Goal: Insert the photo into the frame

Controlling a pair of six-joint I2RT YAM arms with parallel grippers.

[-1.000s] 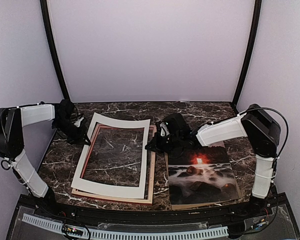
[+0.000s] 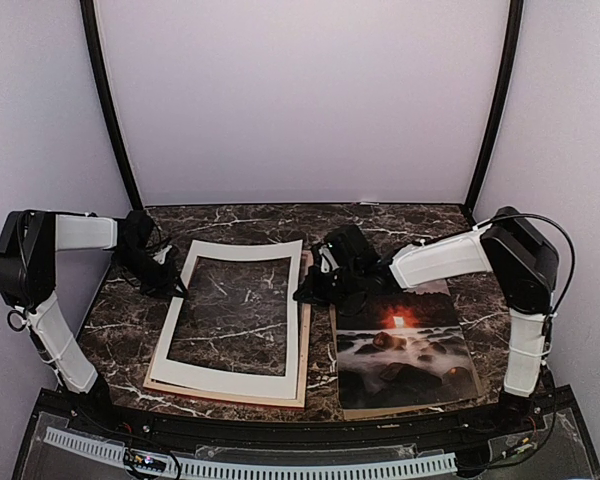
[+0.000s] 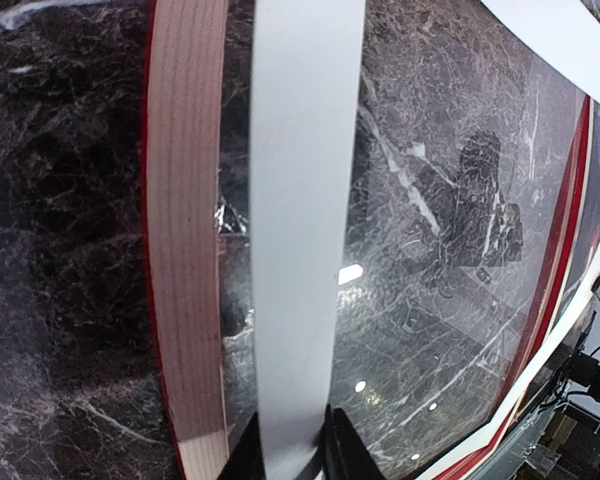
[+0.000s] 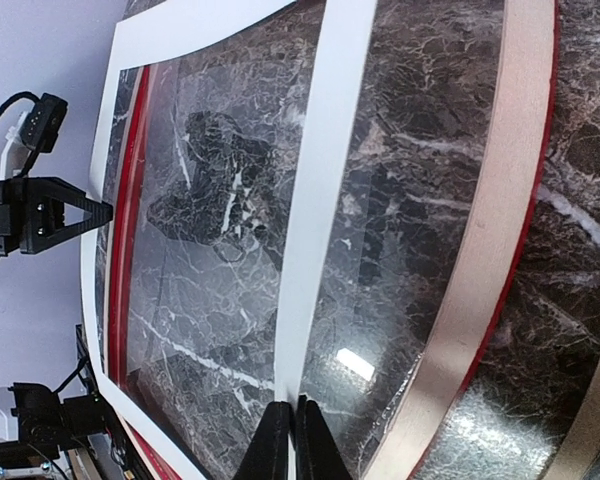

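A white mat (image 2: 235, 382) with a clear middle lies over the pale wooden frame (image 2: 305, 340), whose right and lower rims show past it. My left gripper (image 2: 176, 291) is at the mat's left edge; in the left wrist view its fingers (image 3: 340, 452) stand apart, with the white strip between them. At the right edge, my right gripper (image 2: 302, 296) is shut on the mat, the thin border (image 4: 315, 200) running down between its fingertips. The photo (image 2: 405, 350), a red sunset over misty rocks, lies to the right of the frame, partly under my right arm.
Dark marbled table (image 2: 120, 350) surrounds the frame, with a bare strip behind it. A pale board edge (image 2: 415, 408) shows beneath the photo. White walls (image 2: 310, 100) close off the back and sides.
The mat has shifted slightly right and toward the front, and its far left corner has come lower. My left gripper has moved right with it; my right gripper has barely moved.
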